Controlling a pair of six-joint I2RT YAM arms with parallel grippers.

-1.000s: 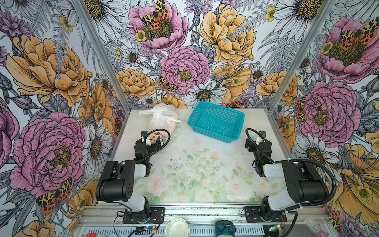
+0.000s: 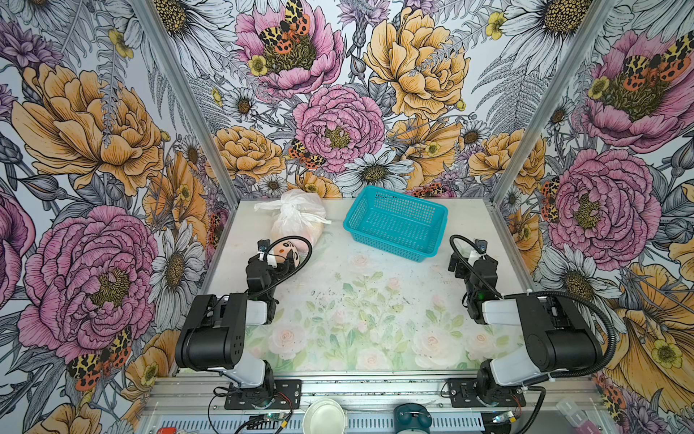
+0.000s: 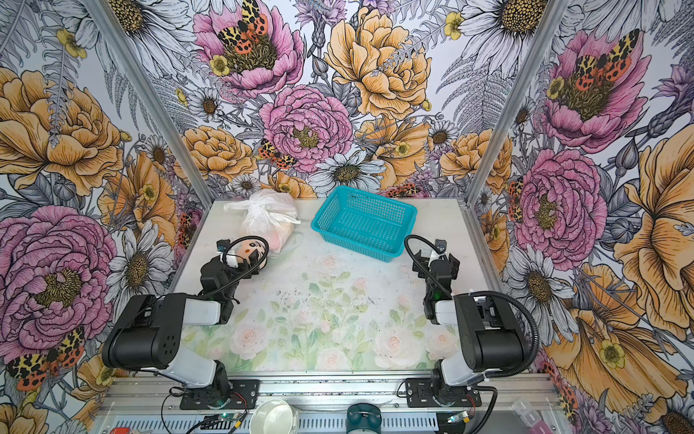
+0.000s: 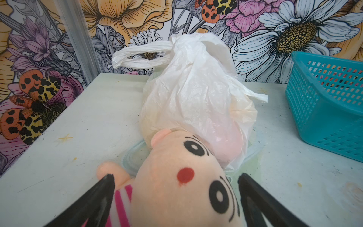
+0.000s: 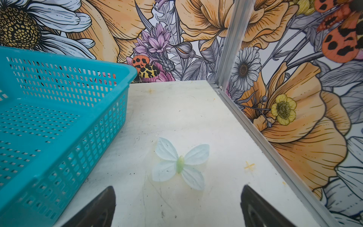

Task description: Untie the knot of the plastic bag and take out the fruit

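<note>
The white plastic bag (image 4: 189,90) stands at the table's back left, its gathered top and loose handles upward. Something pinkish shows faintly through its lower side; the fruit itself cannot be made out. From the left wrist view, a plush doll (image 4: 166,177) with a pink striped body lies directly in front of the bag. My left gripper is open, its blurred fingers (image 4: 102,200) on either side of the doll's head, short of the bag. At the right, my right gripper is open over bare table, with nothing between its fingers.
An empty turquoise basket (image 2: 383,242) stands at the back, right of the bag. A flat white butterfly decoration (image 5: 180,164) shows on the table beyond my right gripper. The table's middle and front (image 2: 361,311) are clear.
</note>
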